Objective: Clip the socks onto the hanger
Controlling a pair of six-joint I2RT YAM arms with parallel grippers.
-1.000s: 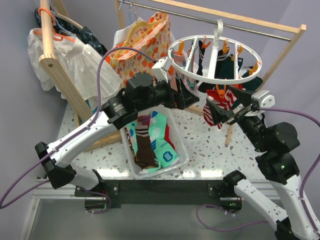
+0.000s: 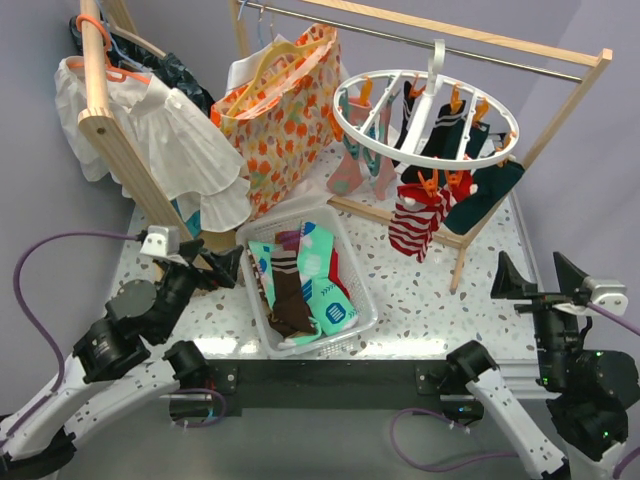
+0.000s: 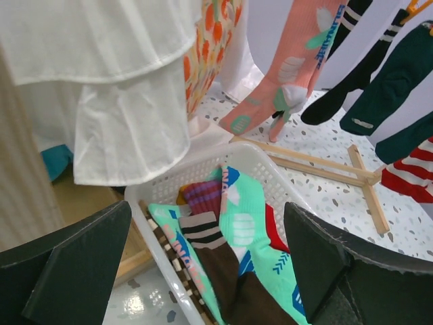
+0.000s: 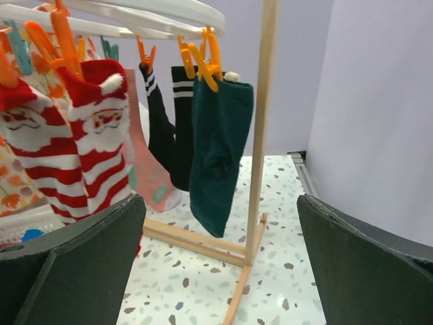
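Note:
A white round clip hanger hangs from the rail with pink, black and dark green socks clipped to it, and red-striped Santa socks at the front, held by orange clips. A white basket holds brown, mint and red socks. My left gripper is open at the basket's left side, empty, facing the basket in its wrist view. My right gripper stands open right of the hanger, empty, facing the hanging socks.
White garments and a patterned bag hang on the wooden rack at left and back. A wooden post stands beside the socks. Speckled floor around the basket's right is clear.
Both grippers have moved away from the hanger: the left down and to the left past the basket, the right outward to the right. The red striped socks now hang slightly lower and further left.

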